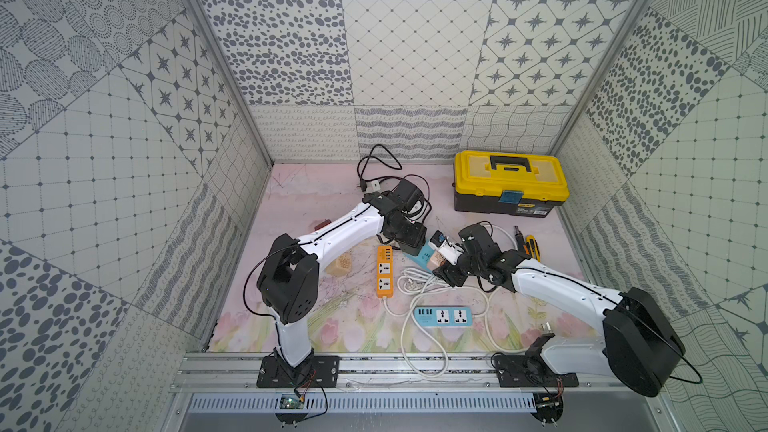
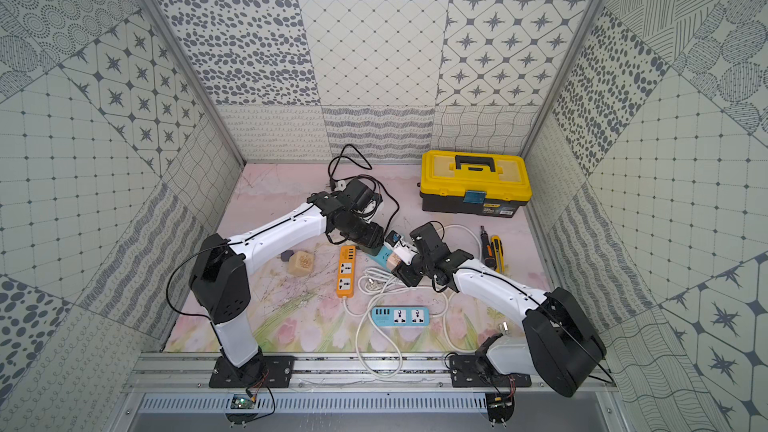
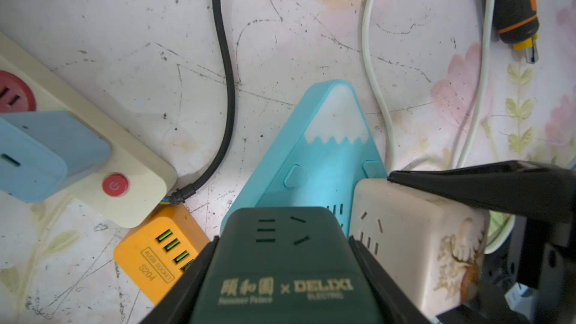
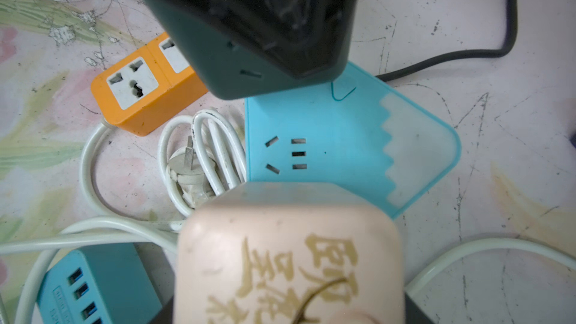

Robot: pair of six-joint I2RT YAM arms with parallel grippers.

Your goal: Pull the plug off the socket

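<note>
A light-blue socket strip with a white mountain tip lies mid-table, its slots visible in the right wrist view [image 4: 318, 120]. My left gripper [image 1: 412, 236] is shut on a dark green plug, held over one end of the strip; in the right wrist view this plug appears above the socket face. My right gripper [image 1: 448, 264] is shut on a cream plug [image 4: 288, 258] with gold lettering, at the strip's other part. Whether either plug touches the strip is hard to tell.
An orange strip [image 1: 385, 270], another blue strip [image 1: 444, 316], coiled white cables and a cream strip with a blue plug [image 3: 120, 174] surround the grippers. A yellow toolbox [image 1: 510, 184] stands at the back right, tools beside it. A wooden block [image 2: 301, 264] lies left.
</note>
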